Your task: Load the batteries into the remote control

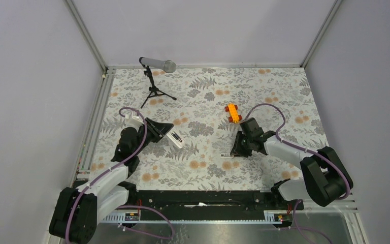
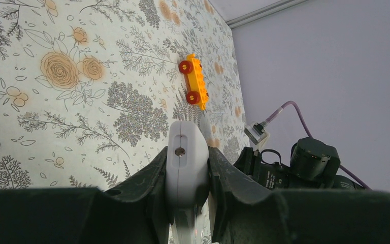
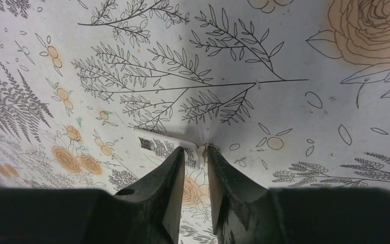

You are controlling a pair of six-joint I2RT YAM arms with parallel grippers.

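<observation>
A white remote control (image 1: 175, 140) is held at the left by my left gripper (image 1: 160, 131), which is shut on it; in the left wrist view the remote (image 2: 187, 157) fills the space between the fingers. My right gripper is low over the table, fingers close together round one end of a small flat white piece with a dark printed patch (image 3: 152, 143), apparently the battery cover or a battery pack; whether it grips it is unclear. Any batteries are not clearly visible.
An orange toy car (image 1: 233, 112) sits right of centre, behind my right arm. A grey microphone on a black tripod (image 1: 154, 91) stands at the back left. The patterned table (image 1: 203, 86) is otherwise mostly clear.
</observation>
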